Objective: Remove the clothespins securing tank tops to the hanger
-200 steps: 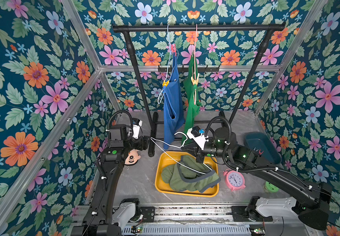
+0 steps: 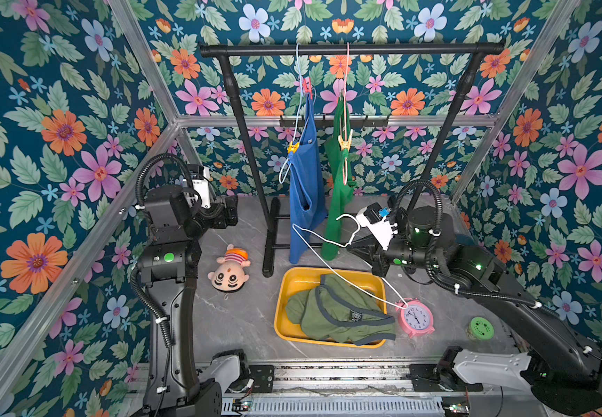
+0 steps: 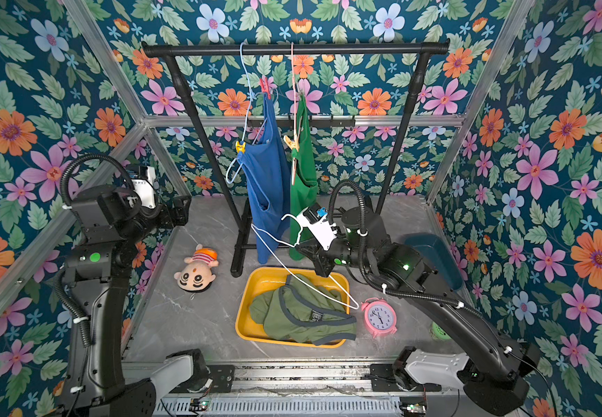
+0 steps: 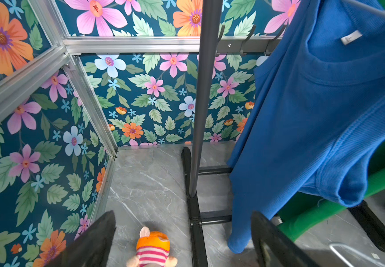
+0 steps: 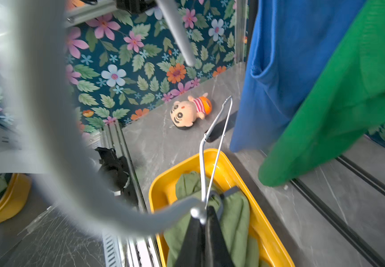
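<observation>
On the rail (image 2: 412, 48) hang a blue tank top (image 2: 305, 173) and a green tank top (image 2: 339, 201). A yellow clothespin (image 2: 293, 147) and a pink one (image 2: 306, 84) grip the blue top; a pale yellow-orange clothespin (image 2: 345, 142) is on the green one. The olive tank top (image 2: 342, 312) lies in the yellow tray (image 2: 278, 305). Above that tray my right gripper is shut on a bare white hanger (image 5: 202, 169), whose loop spreads over the tray. My left gripper stands open and empty, left of the blue top.
A doll (image 2: 229, 267) sits on the table at left. Right of the tray are a pink clock (image 2: 416, 317) and a green round object (image 2: 481, 328). A teal bin (image 3: 433, 257) stands at right, partly behind the right arm. Rack posts (image 2: 245, 132) flank the tops.
My left arm has swung left and up, away from the tray and clear of the doll. The right arm has moved right, carrying the hanger; the olive top settled in the tray.
</observation>
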